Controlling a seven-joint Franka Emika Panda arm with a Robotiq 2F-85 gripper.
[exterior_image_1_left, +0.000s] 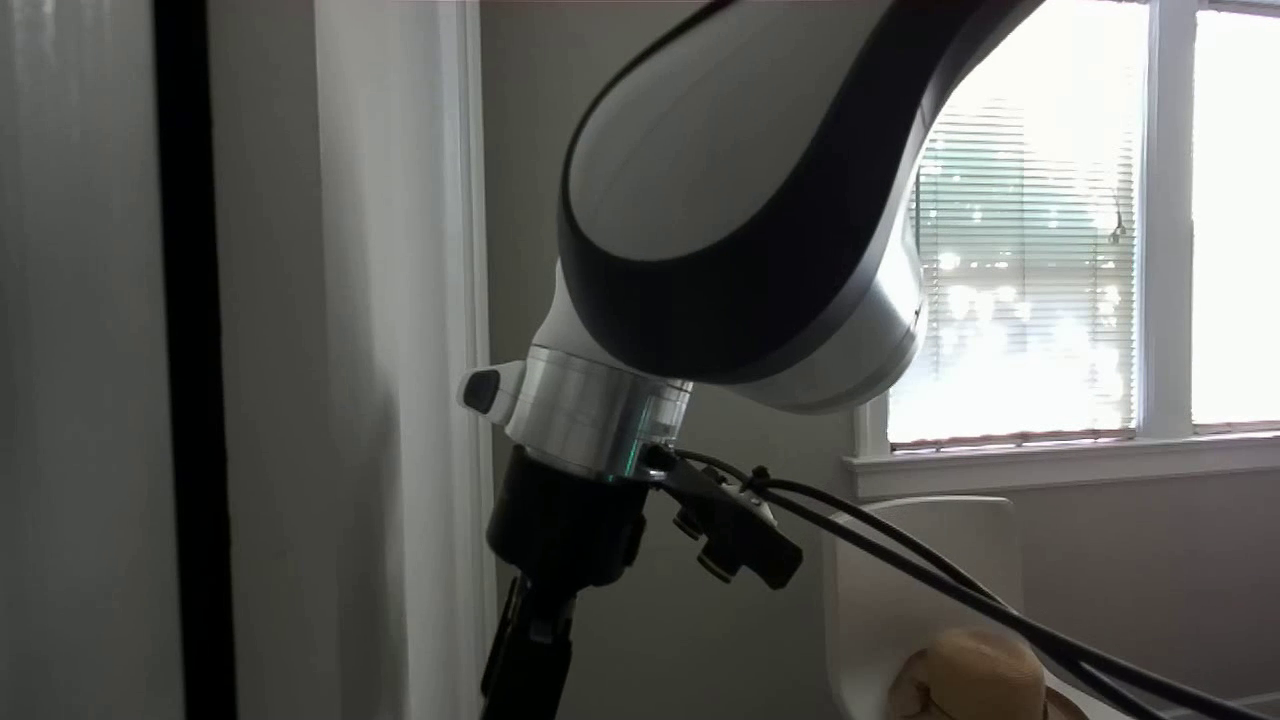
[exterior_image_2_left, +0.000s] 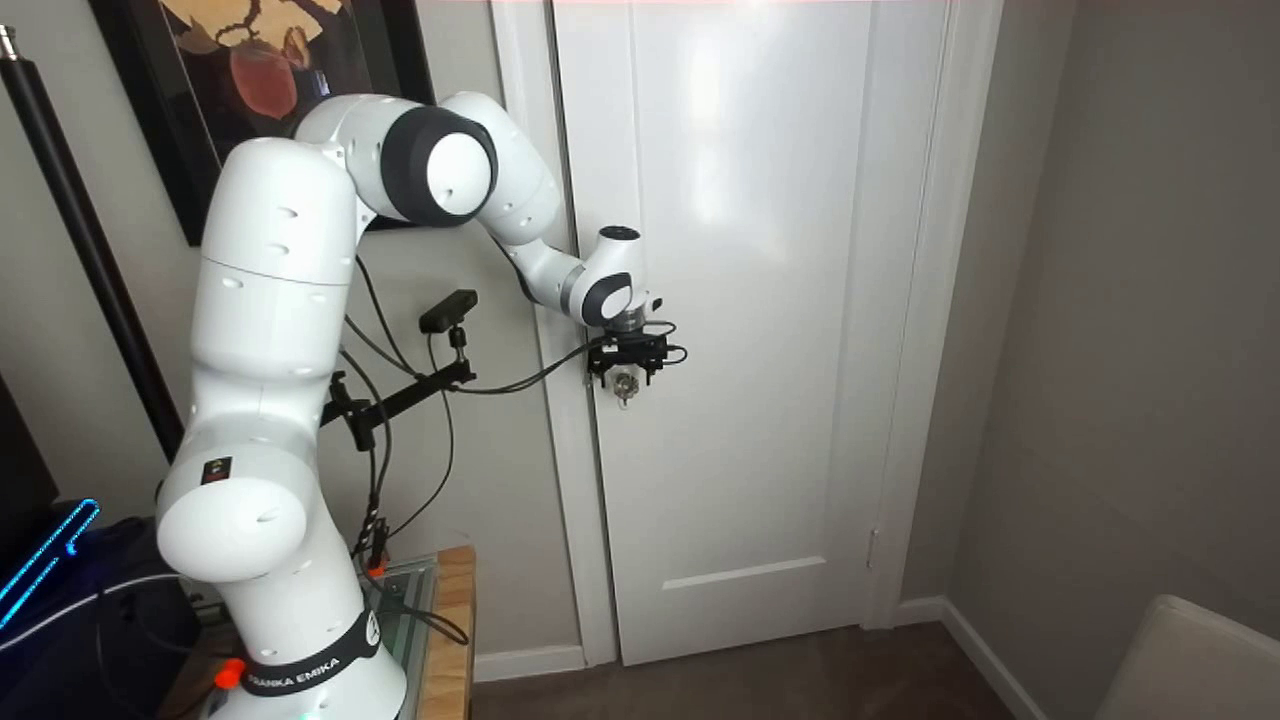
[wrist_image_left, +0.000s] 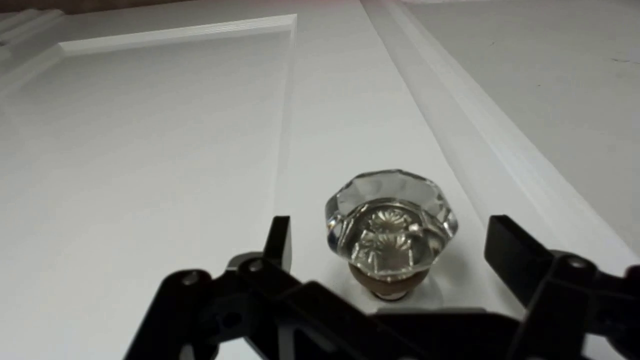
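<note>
In the wrist view a faceted clear glass doorknob (wrist_image_left: 390, 231) juts from a white door (wrist_image_left: 180, 138). My gripper is open, one black finger to each side of the knob, with a gap showing on both sides. Neither finger visibly touches it; how deep the knob sits between them is hard to judge. From the second exterior view, the gripper (exterior_image_2_left: 624, 372) points down just above the knob (exterior_image_2_left: 625, 386), by the left edge of the closed-looking door (exterior_image_2_left: 744, 456). The first exterior view cuts off the fingertips at its lower border.
Door trim (exterior_image_2_left: 576, 480) and wall run close along the knob side. A camera on a black bracket (exterior_image_2_left: 420, 390) and loose cables (exterior_image_2_left: 522, 384) hang between the arm base and the door. A pale chair (exterior_image_2_left: 1200, 666) stands at lower right.
</note>
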